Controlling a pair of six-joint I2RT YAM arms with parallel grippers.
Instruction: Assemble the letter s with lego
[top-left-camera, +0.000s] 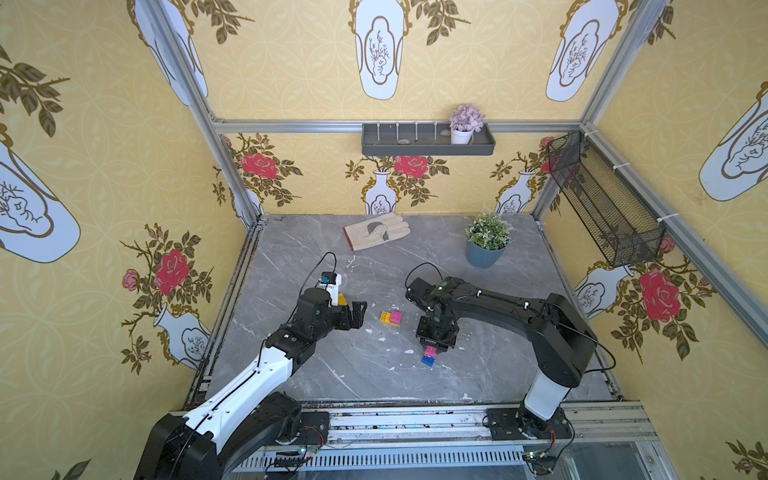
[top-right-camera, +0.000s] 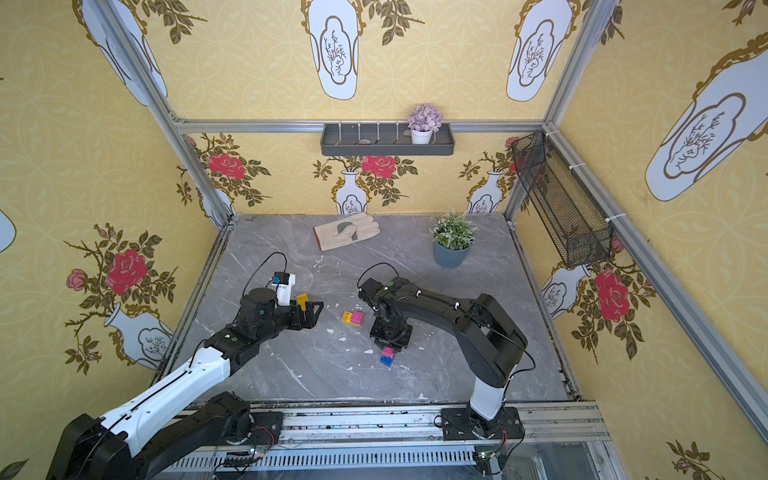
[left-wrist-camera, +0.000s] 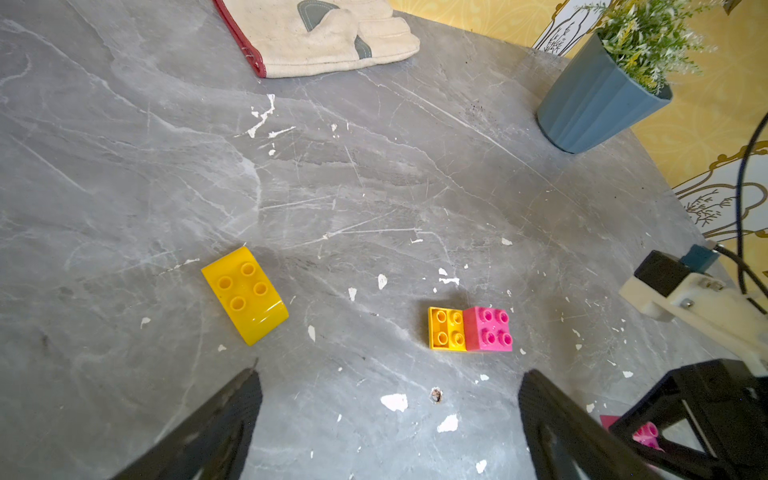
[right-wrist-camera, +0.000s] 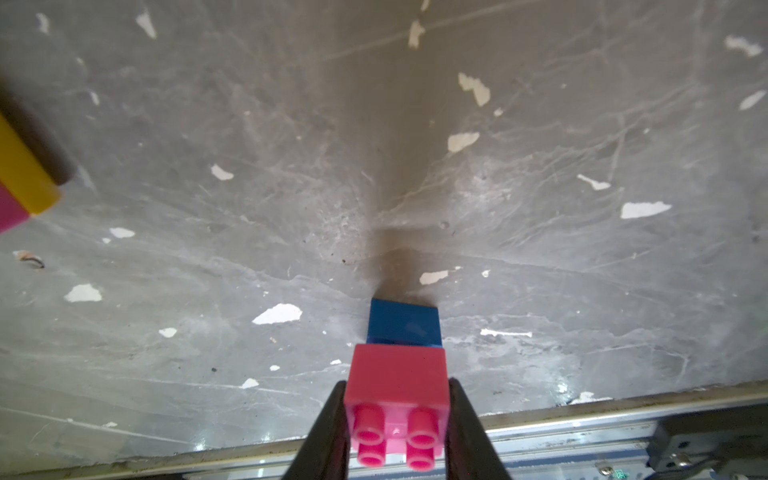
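Note:
My right gripper is shut on a pink brick (right-wrist-camera: 397, 373), studs facing the camera, directly over or against a blue brick (right-wrist-camera: 404, 321) near the front of the table (right-wrist-camera: 560, 160); whether they touch is unclear. Left of them, a yellow brick and pink brick lie side by side, seen as yellow (left-wrist-camera: 446, 328) and pink (left-wrist-camera: 488, 328) in the left wrist view. Farther left lies a separate yellow brick (left-wrist-camera: 244, 296). My left gripper hovers open above the table, nothing between its fingers.
A beige glove (top-left-camera: 376, 230) lies at the back, and a potted plant (top-left-camera: 485, 240) stands at back right. A mesh basket (top-left-camera: 608, 200) hangs on the right wall. The back middle of the table is fairly clear.

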